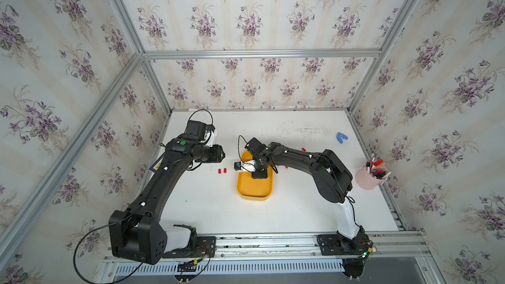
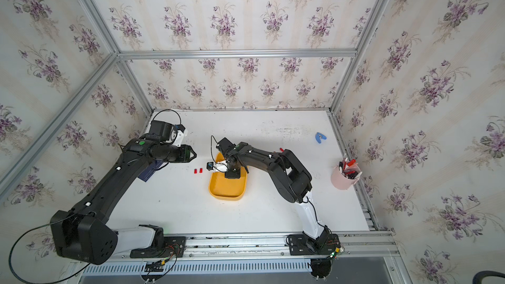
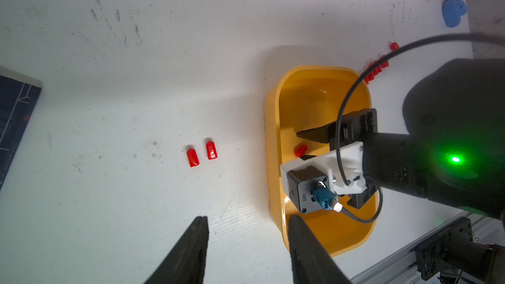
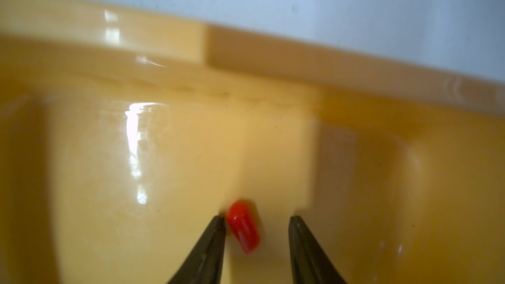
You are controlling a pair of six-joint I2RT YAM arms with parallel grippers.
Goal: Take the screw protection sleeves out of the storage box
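The orange storage box (image 3: 326, 231) sits mid-table. Inside it a red sleeve (image 4: 243, 226) lies between the open fingers of my right gripper, close to one fingertip; whether they touch I cannot tell. Two red sleeves (image 3: 211, 150) lie on the table left of the box, and several more (image 3: 384, 61) beyond its far right side. My left gripper stands open above the table left of the box, with nothing between its fingers.
A dark blue flat object (image 3: 14, 121) lies at the left. A blue heart-shaped item (image 1: 341, 137) is at the back right, and a pink pen holder (image 1: 370, 179) at the right edge. The back of the table is mostly clear.
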